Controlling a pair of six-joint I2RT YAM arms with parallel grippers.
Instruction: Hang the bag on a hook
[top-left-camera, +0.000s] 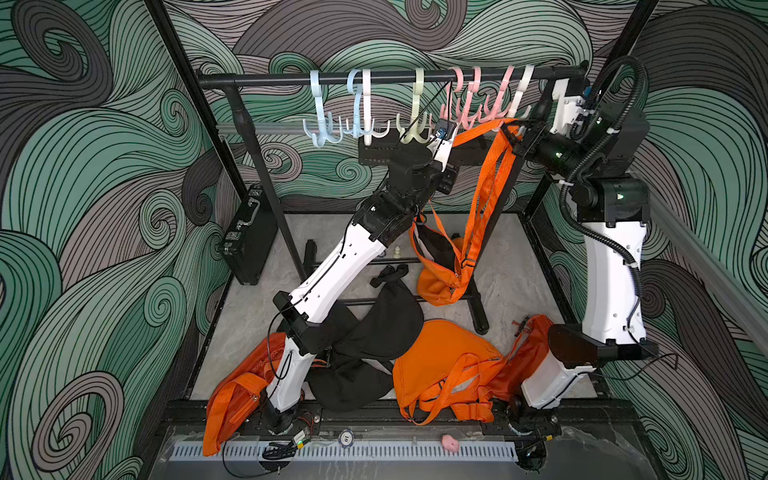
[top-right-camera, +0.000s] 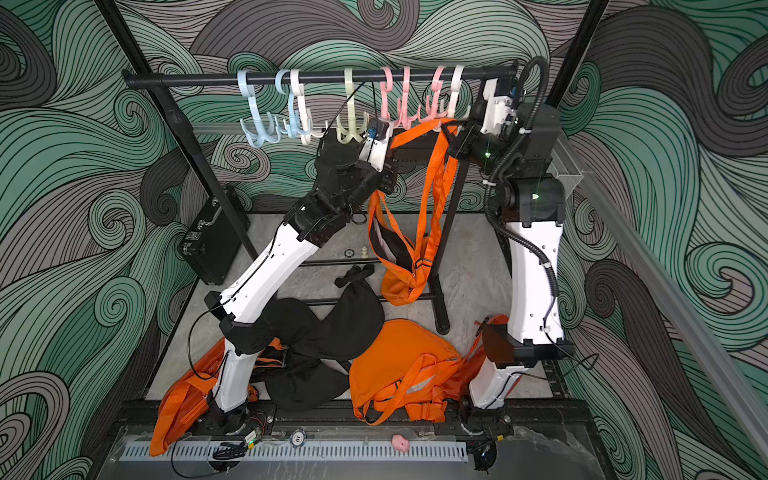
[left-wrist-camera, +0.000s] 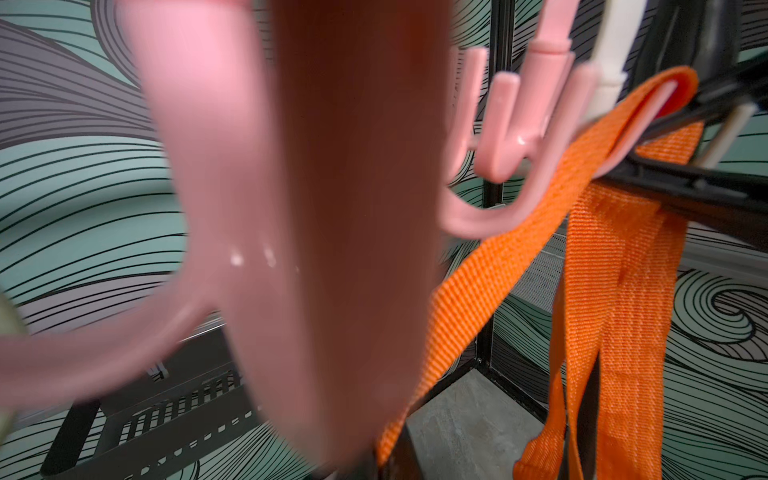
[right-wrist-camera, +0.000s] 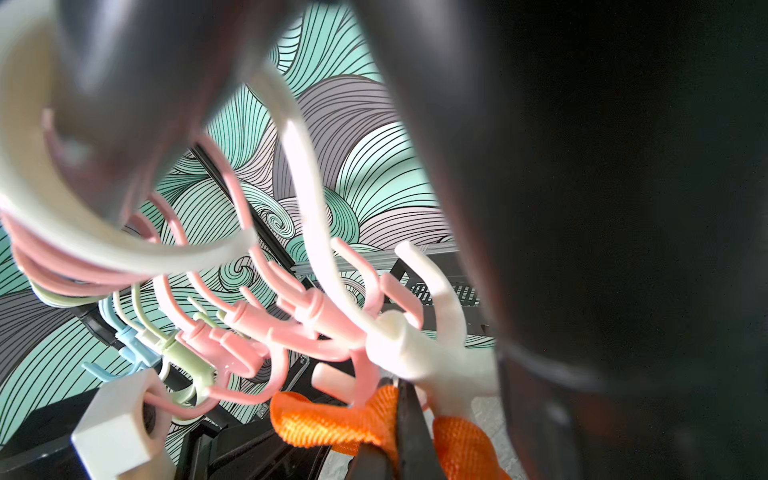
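Observation:
An orange bag (top-left-camera: 438, 280) hangs below the rack, its straps (top-left-camera: 492, 176) running up to my right gripper (top-left-camera: 516, 137) among the pink and white hooks. In the left wrist view, the strap (left-wrist-camera: 504, 264) loops over a pink hook arm at right, with black fingers of my right gripper shut on it. My left gripper (top-left-camera: 444, 132) is at the pink hooks left of the strap; a blurred pink hook (left-wrist-camera: 336, 200) fills much of its wrist view, and its fingers are hidden there.
Blue, white and green hooks hang leftward along the black rail (top-left-camera: 272, 79). Orange bags (top-left-camera: 436, 360) and black cloth (top-left-camera: 360, 376) lie on the floor near the arm bases. A black case (top-left-camera: 244, 240) stands at left.

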